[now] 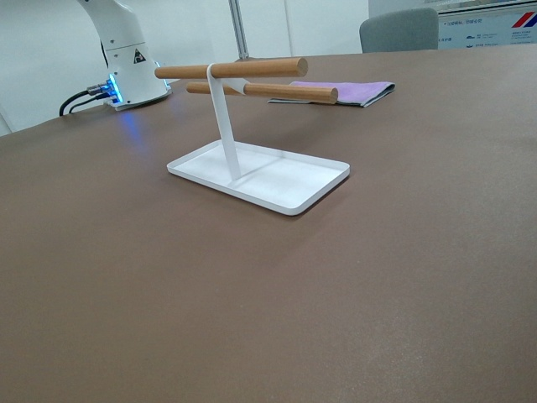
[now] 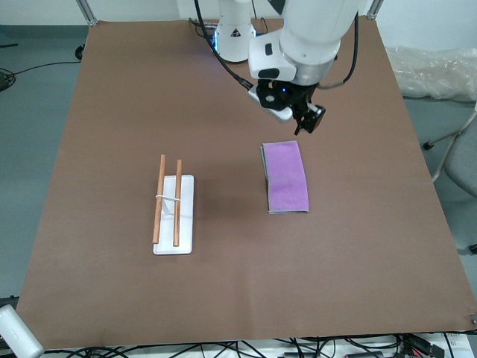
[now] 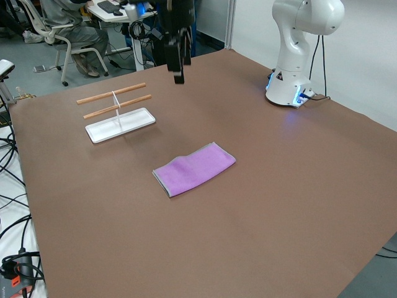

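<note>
The purple cloth (image 2: pixel 285 176) lies flat and folded on the brown table, to the right of a white stand with two wooden bars. That stand's tray (image 2: pixel 186 215) and wooden bars (image 3: pixel 117 107) are upright and empty, clearly seen also in the top view, where the cloth (image 1: pixel 336 92) lies behind them. My gripper (image 2: pixel 304 127) hangs above the table beyond the cloth in the left view; in the right view it (image 3: pixel 179 71) is dark, raised behind the cloth. Whether it is open or shut is unclear.
The brown table (image 2: pixel 112 224) is mostly bare around both objects. The robot base (image 3: pixel 286 87) stands at the back near the wall. Cables (image 3: pixel 18 223) run off the table's edge, and a grey chair (image 2: pixel 466 156) stands beside it.
</note>
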